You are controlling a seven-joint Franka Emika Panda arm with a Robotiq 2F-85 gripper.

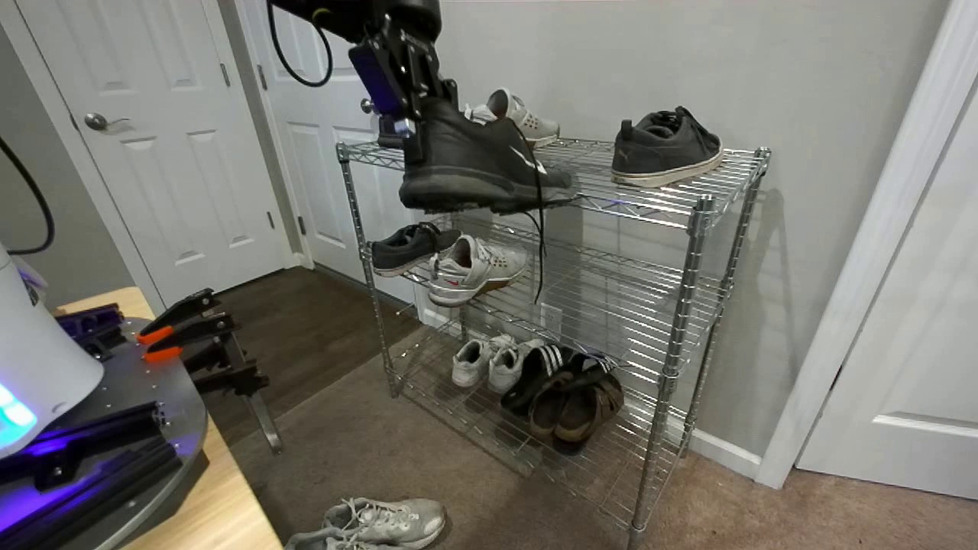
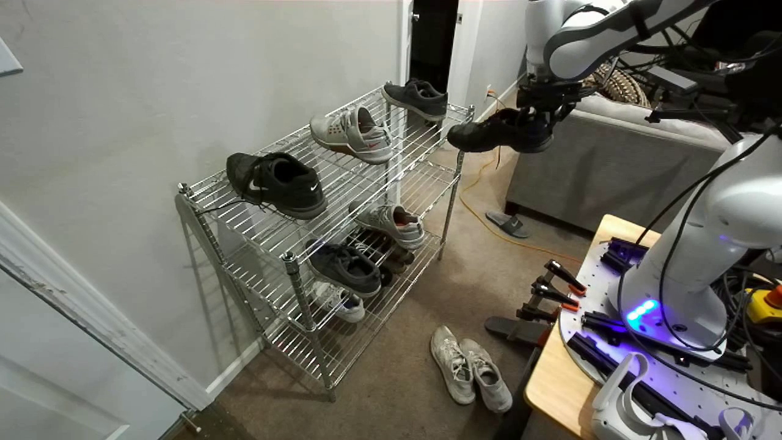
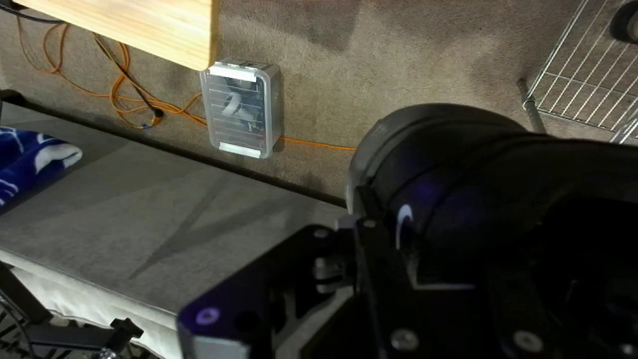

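A black sneaker [image 1: 481,160] with a white swoosh hangs in the air, its toe to the right and a lace dangling. My gripper [image 1: 417,137] is shut on its heel end. In the second exterior view the held black sneaker [image 2: 501,132] is off the end of the wire shoe rack [image 2: 242,233], level with the top shelf, with my gripper [image 2: 542,116] at its heel. The wrist view has the sneaker's dark heel [image 3: 442,143] close against one of my fingers [image 3: 383,263]; the other finger is lost in shadow.
On the top shelf stand a dark grey shoe [image 1: 665,151], a light grey shoe [image 2: 355,133] and another black sneaker [image 2: 277,182]. Lower shelves hold several shoes. A white pair [image 2: 470,368] lies on the carpet beside the wooden table [image 2: 550,381]. Bare wire lies between the top-shelf shoes.
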